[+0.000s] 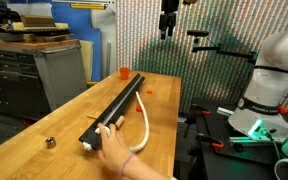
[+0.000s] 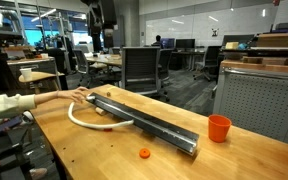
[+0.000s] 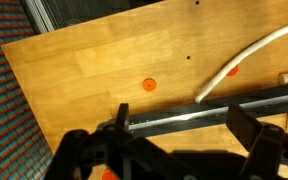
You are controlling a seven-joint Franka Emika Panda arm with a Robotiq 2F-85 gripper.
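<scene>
High above the table, my gripper [image 1: 167, 28] hangs clear of everything; in the wrist view the fingers of the gripper stand wide apart with nothing between them. A long dark channel [image 2: 149, 123] lies on the wooden table. Beside it, a white flexible tube [image 2: 87, 124] curves over the tabletop; its end [image 3: 201, 97] reaches the channel's edge in the wrist view. A person's hand [image 1: 114, 145] is at the near end of the channel, over part of the tube. Whether the hand grips the tube, I cannot tell.
An orange-red cup [image 2: 219, 128] stands by the channel's far end. Small orange discs [image 3: 149, 84] lie around the table, and a small round metal object [image 1: 50, 142] is near its left side. The person's arm [image 1: 142, 168] crosses the table's near edge.
</scene>
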